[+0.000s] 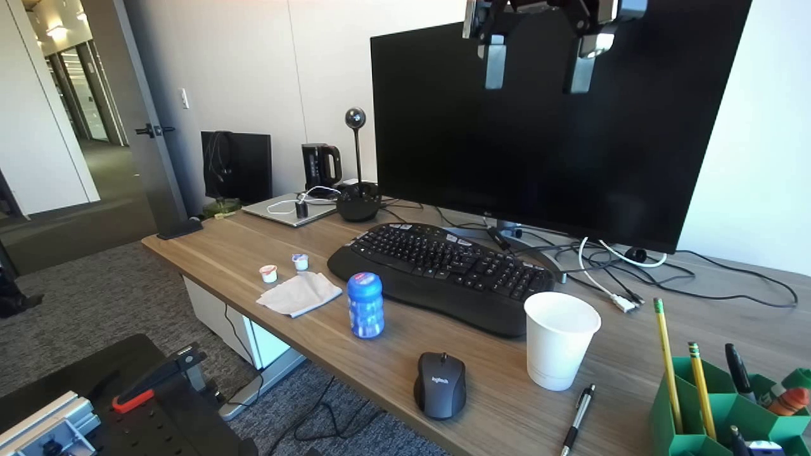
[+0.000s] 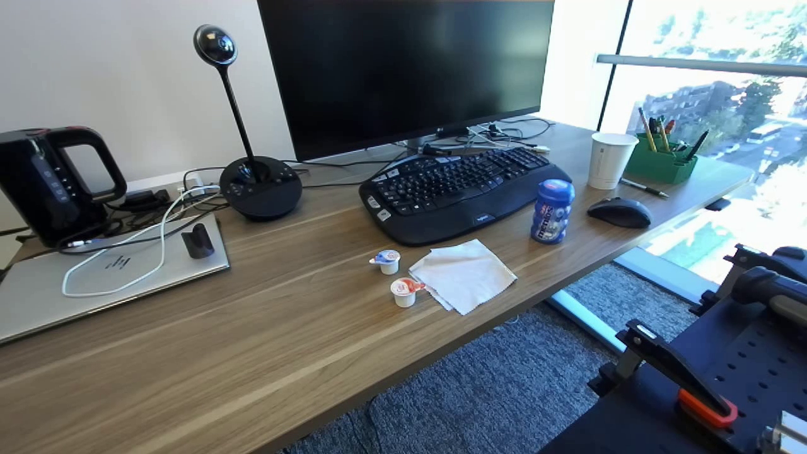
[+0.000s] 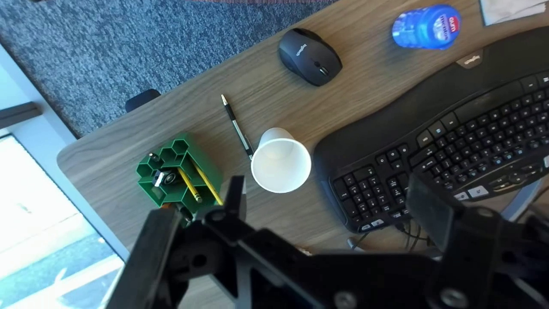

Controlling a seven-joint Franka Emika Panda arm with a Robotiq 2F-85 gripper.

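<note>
High above the desk, in front of the monitor, my gripper stands open, its two fingers well apart with nothing between them. Under it, in the wrist view, a white paper cup stands upright and looks empty. A black and silver pen lies beside the cup. The green pencil holder with pencils and pens sits near the desk's end. A dark mouse, a blue gum bottle and a folded light cloth lie along the front side. Two small creamer cups, one red-lidded and one blue-lidded, stand by the cloth.
A black keyboard fills the middle of the desk before the large monitor. Loose cables lie behind the cup. A webcam stand, a laptop and a kettle occupy the far left. Bare desk shows at the left front.
</note>
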